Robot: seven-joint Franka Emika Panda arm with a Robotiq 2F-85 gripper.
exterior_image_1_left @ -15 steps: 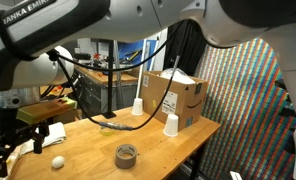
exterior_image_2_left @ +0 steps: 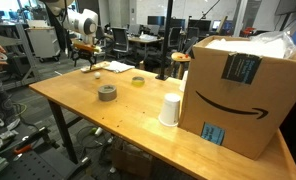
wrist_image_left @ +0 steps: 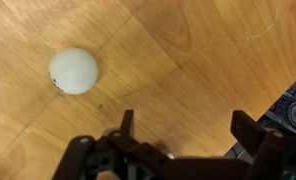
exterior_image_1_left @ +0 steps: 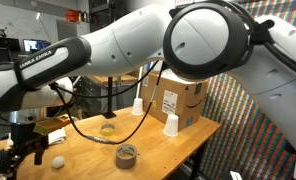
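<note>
My gripper stands open over the wooden table, its two dark fingers [wrist_image_left: 126,122] well apart. A round white object [wrist_image_left: 73,71] lies on the wood in the upper left of the wrist view, clear of the fingers. The same round white object [exterior_image_1_left: 58,161] sits just right of the gripper [exterior_image_1_left: 22,157] in exterior view 1. Low in the wrist view, a small pale thing [wrist_image_left: 163,150] shows partly behind the gripper body; I cannot tell what it is. At the table's far end in exterior view 2 the arm [exterior_image_2_left: 85,28] appears small.
Rolls of grey tape [exterior_image_1_left: 126,156] and yellow tape [exterior_image_1_left: 108,129] lie mid-table. White cups [exterior_image_1_left: 171,125] stand near a large cardboard box [exterior_image_2_left: 238,95]. A pale cloth [exterior_image_2_left: 116,66] lies toward the back. Beside the gripper, the table edge [wrist_image_left: 263,112] drops off.
In exterior view 1 the gripper has shifted a little to the right, closer to the round white object, and the arm links have swung. The objects on the table have stayed put.
</note>
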